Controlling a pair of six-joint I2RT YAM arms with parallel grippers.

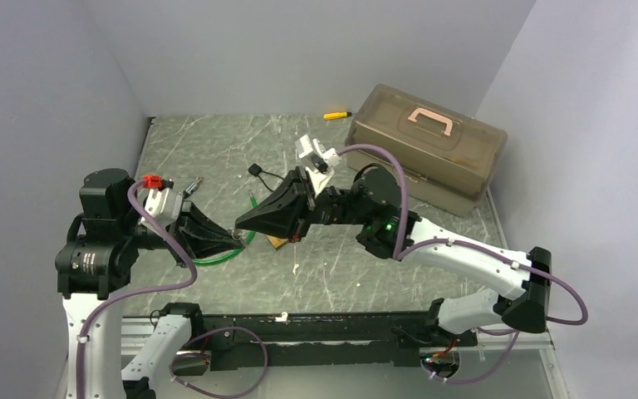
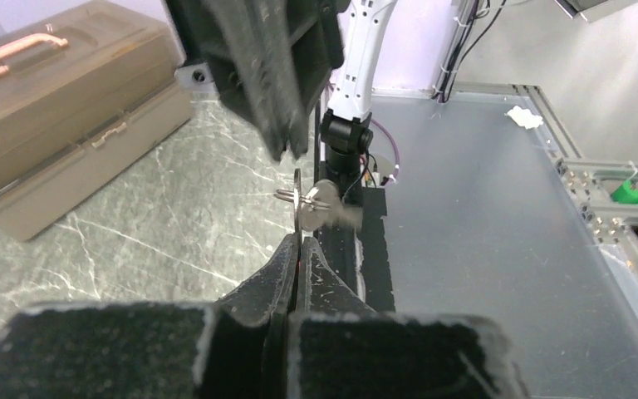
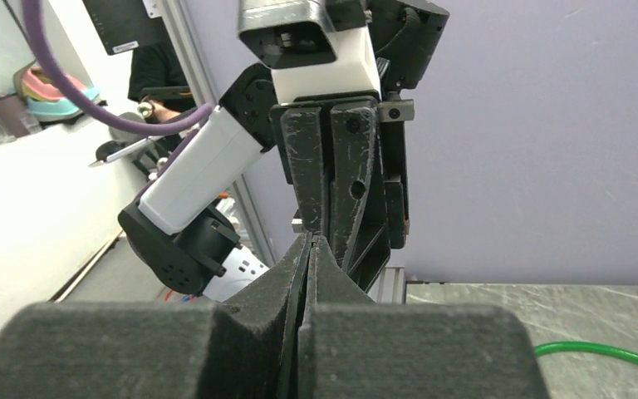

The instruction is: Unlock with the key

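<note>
My left gripper is shut on a key (image 2: 297, 199), seen edge-on and pointing up from the fingertips. A ring joins it to a second key (image 2: 322, 204), blurred and hanging free to one side. Close above, the dark fingers (image 2: 278, 91) of the other arm end just short of the held key. My right gripper looks shut, with no key visible between its tips. From the top, both grippers' tips come close together over the left half of the table. A brass padlock (image 1: 277, 242) lies beneath the right gripper, partly hidden.
A brown toolbox (image 1: 432, 145) stands at the back right. On the grey marbled table (image 1: 357, 274) lie a green cable (image 1: 220, 258), a black plug (image 1: 255, 169) and a yellow-handled tool (image 1: 337, 115). Room is free at the front right.
</note>
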